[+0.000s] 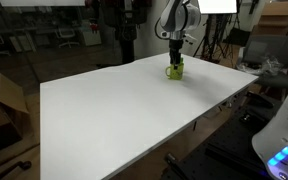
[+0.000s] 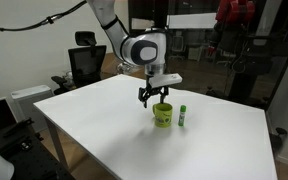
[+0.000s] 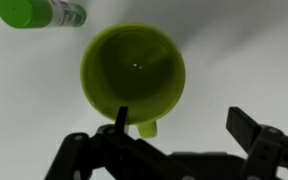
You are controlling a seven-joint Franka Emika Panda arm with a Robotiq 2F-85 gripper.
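Observation:
A yellow-green mug (image 3: 96,75) stands upright on the white table, its dark inside seen from above in the wrist view. Its handle (image 3: 147,129) points toward my gripper, which is open, the handle lying within the span between the two black fingertips. In exterior view 2 the gripper (image 2: 157,94) hangs just above the mug (image 2: 163,119); whether it touches the rim I cannot tell. Seen from exterior view 1, the mug (image 1: 174,73) is at the table's far end, directly under the gripper.
Close beside the mug is a small green-capped bottle (image 2: 182,117), lying near the upper left corner in the wrist view as a green cylinder (image 3: 29,12). The rest of the white table (image 1: 114,105) is bare.

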